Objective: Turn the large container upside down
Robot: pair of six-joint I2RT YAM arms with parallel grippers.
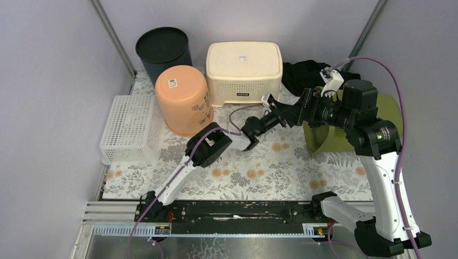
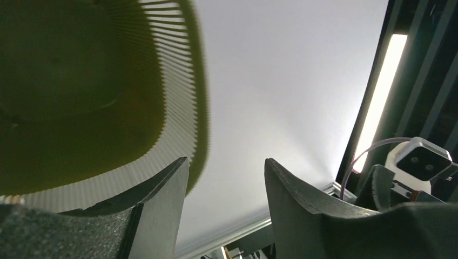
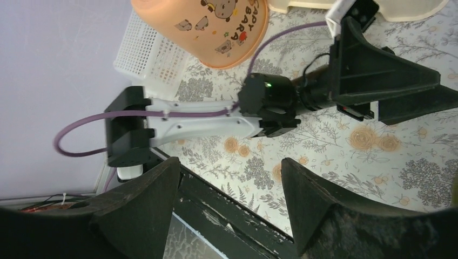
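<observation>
The large green basket (image 1: 386, 110) lies on its side at the right, partly hidden behind my right arm in the top view. Its hollow inside and slatted wall fill the left of the left wrist view, where the basket (image 2: 70, 135) lies left of the fingers, its rim (image 2: 201, 102) close to one fingertip. My left gripper is open and empty; in the right wrist view it (image 3: 445, 91) points right, above the floor. My right gripper has its fingers apart, nothing between them, and points towards the left arm. The basket's far side is hidden.
An upturned orange bin (image 1: 183, 100), a dark blue bin (image 1: 162, 46), a cream basket (image 1: 244, 59) and a white basket (image 1: 129, 129) stand left and at the back. Black cloth (image 1: 302, 75) lies behind the arms. The patterned floor (image 1: 281, 178) is clear in front.
</observation>
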